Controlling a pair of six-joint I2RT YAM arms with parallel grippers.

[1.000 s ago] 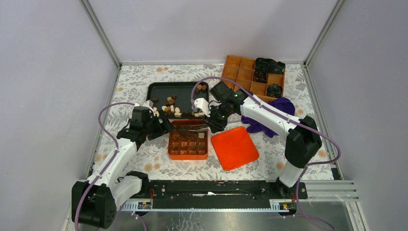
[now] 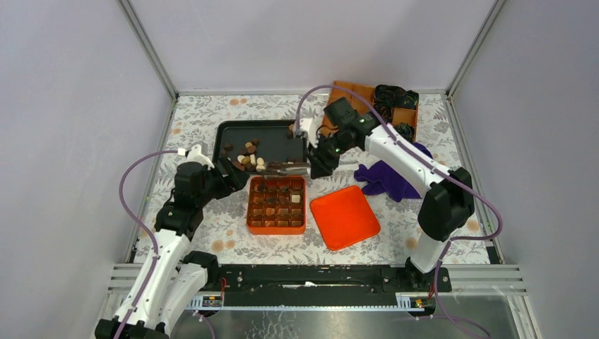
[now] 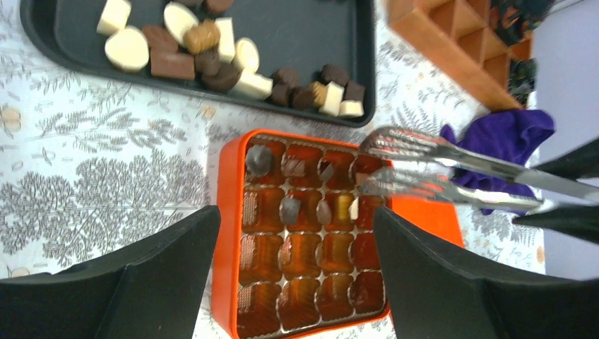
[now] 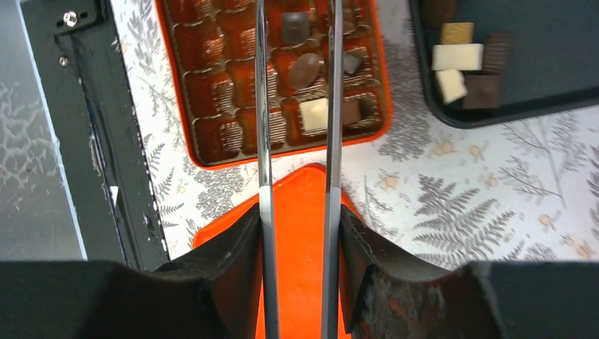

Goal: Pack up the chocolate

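Note:
An orange gridded box (image 2: 276,229) holds chocolates in some compartments, others empty. Behind it a black tray (image 2: 260,131) carries mixed dark, brown and white chocolates (image 3: 169,65). My right gripper (image 2: 325,167) is shut on metal tongs, whose ends reach over the box's back edge toward the tray; in the left wrist view they hang above the box's right part, and I cannot tell if anything is between their tips. My left gripper (image 2: 233,171) stands open at the box's back left, above it, with nothing seen between its fingers.
A red-orange lid or tray (image 2: 345,217) lies right of the box. A purple cloth (image 2: 387,180) and a wooden compartment box (image 2: 350,99) with dark items are at the back right. The left of the table is clear.
My right arm and tongs have risen and moved back, out from low over the box toward the tray. My left arm has drawn slightly to the left.

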